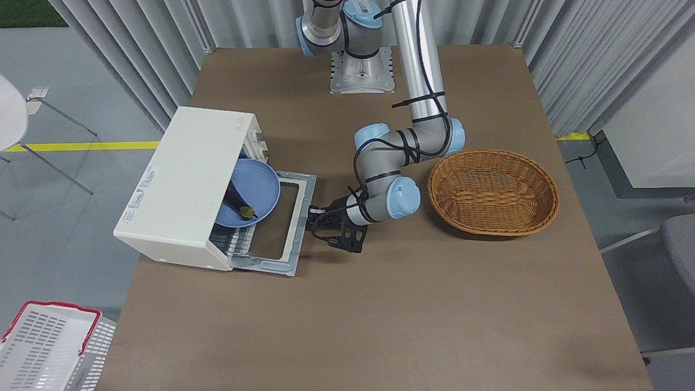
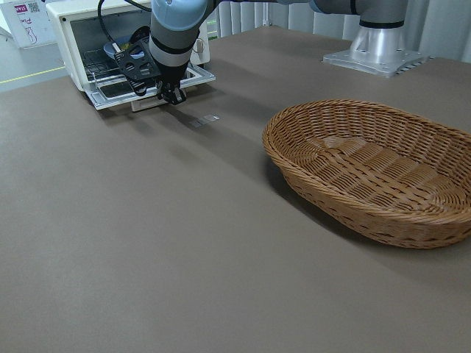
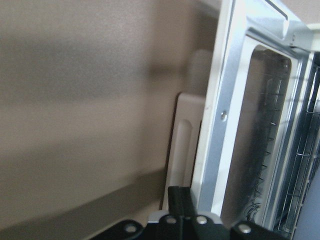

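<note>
A white toaster oven (image 1: 177, 185) lies with its door (image 1: 293, 247) lowered flat, its handle (image 3: 182, 145) near the table. Inside, a blue plate (image 1: 259, 185) holds an eggplant (image 1: 238, 202). My gripper is low at the door's outer edge by the handle; in the wrist view its black fingers appear shut together, with nothing seen between them. The front view mostly hides the fingertips behind the gripper's body.
A wicker basket (image 1: 493, 192) sits to the right of the arm. The front of the table is clear. A white plastic crate (image 1: 45, 345) stands off the table at lower left.
</note>
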